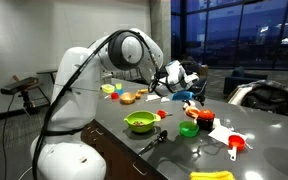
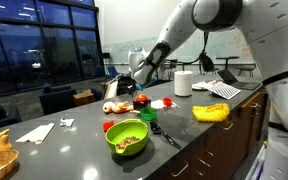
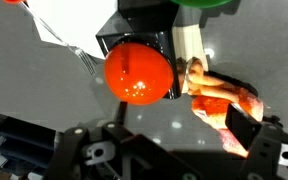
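Note:
My gripper stands open, with nothing between its fingers. In the wrist view, a round red object (image 3: 139, 73) lies on a black, box-like item (image 3: 147, 20), beyond the left finger. Beside it, toward the right finger, is an orange and whitish item (image 3: 224, 103) whose nature I cannot tell. Seen from exterior view 1, the gripper (image 1: 190, 97) hangs above the table close to the red object (image 1: 202, 114). A green bowl (image 1: 189, 129) sits nearer the camera.
A lime-green colander (image 1: 141, 122) stands left of the green bowl. Red cups (image 1: 236, 143) and a white paper (image 1: 221, 133) lie to the right. A yellow cloth (image 2: 212, 113) rests near the table edge. A fork (image 3: 81, 52) lies on white paper. Bare table shows at the right front.

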